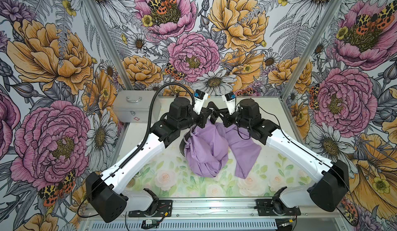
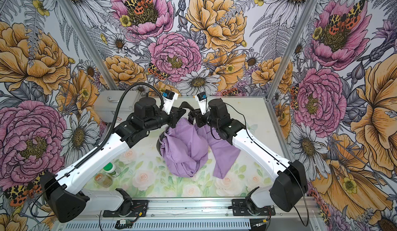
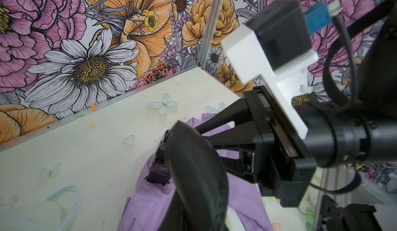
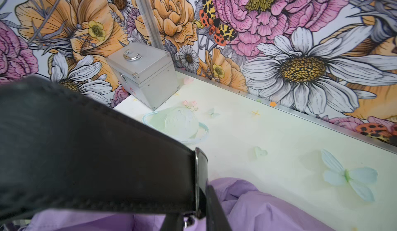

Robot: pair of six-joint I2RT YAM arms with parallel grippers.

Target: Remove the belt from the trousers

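The purple trousers (image 1: 206, 152) lie bunched in the middle of the table, one leg (image 1: 246, 148) spread to the right. A black leather belt rises above the waistband between my two grippers; its strap also shows large in the right wrist view (image 4: 95, 156), with a metal-edged piece (image 4: 201, 177) at its end. My left gripper (image 1: 210, 113) and right gripper (image 1: 220, 112) meet at the belt, nearly touching. Right fingers (image 4: 219, 214) show at the bottom edge, close to the metal piece. The strap hides the left fingertips, and whether either gripper clamps the belt is unclear.
A silver case (image 4: 144, 73) stands at the back left. Two small jars, one green-lidded (image 2: 110, 169), sit at the front left. The back and right of the table (image 1: 268, 111) are otherwise free.
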